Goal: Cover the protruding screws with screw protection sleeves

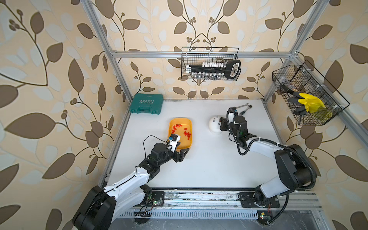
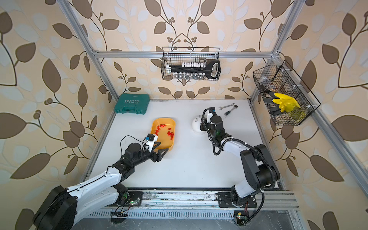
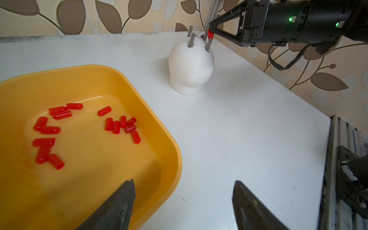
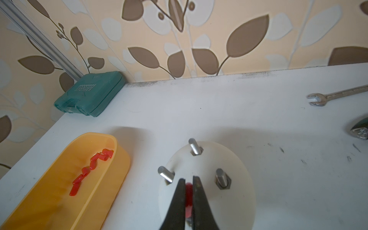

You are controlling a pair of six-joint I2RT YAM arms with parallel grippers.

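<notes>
A white rounded stand with protruding screws sits right of centre on the table. My right gripper is shut on a red sleeve, which is at the top of one screw; how far it sits over the screw is unclear. The other three screws in the right wrist view are bare. My left gripper is open and empty by the near end of the orange tray, which holds several loose red sleeves.
A green case lies at the back left. A wrench and another tool lie behind the stand on the right. Wire baskets hang on the back and right rails. The front middle of the table is clear.
</notes>
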